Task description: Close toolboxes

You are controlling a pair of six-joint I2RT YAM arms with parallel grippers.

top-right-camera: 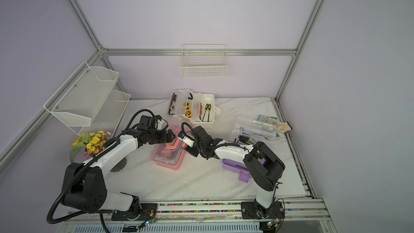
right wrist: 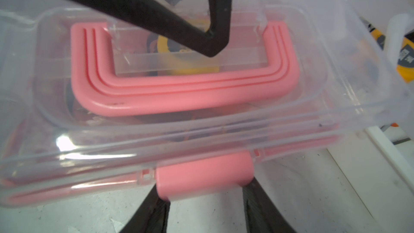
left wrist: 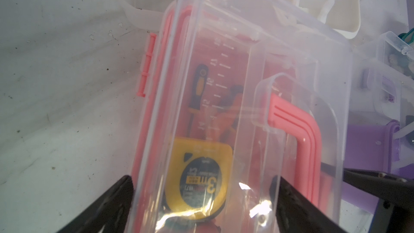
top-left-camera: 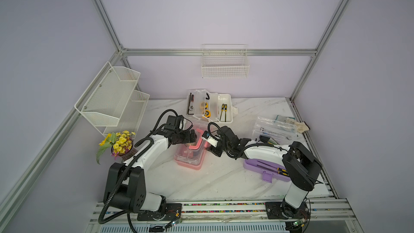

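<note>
The pink toolbox (top-left-camera: 187,157) has its clear lid down, with a tape measure (left wrist: 196,181) showing through and a pink handle (right wrist: 185,92) on top. My left gripper spans the lid from above, part open, fingers at both sides. My right gripper is shut on the pink latch (right wrist: 204,170) at the box's side. Behind stands an open white toolbox (top-left-camera: 224,107) with screwdrivers; at the right an open purple toolbox (top-left-camera: 263,170) with a clear lid (top-right-camera: 252,129) raised.
A flower pot (top-right-camera: 118,164) stands at the far left, under wall-mounted wire baskets (top-left-camera: 107,99). The counter's front middle (top-left-camera: 224,185) is clear.
</note>
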